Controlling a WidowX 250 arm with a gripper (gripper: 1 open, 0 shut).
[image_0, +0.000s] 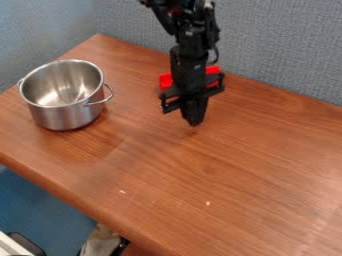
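Observation:
The black robot gripper (191, 101) hangs low over the wooden table in the upper middle of the camera view, in front of a red object (213, 72) that it partly hides. Whether its fingers are open or shut is unclear, as is whether anything lies between them. A shiny steel pot (60, 110) with side handles stands at the left.
The wooden table (201, 190) is bare across its front and right. A grey padded wall (287, 50) runs along the back. The table's left edge drops to a blue surface at lower left.

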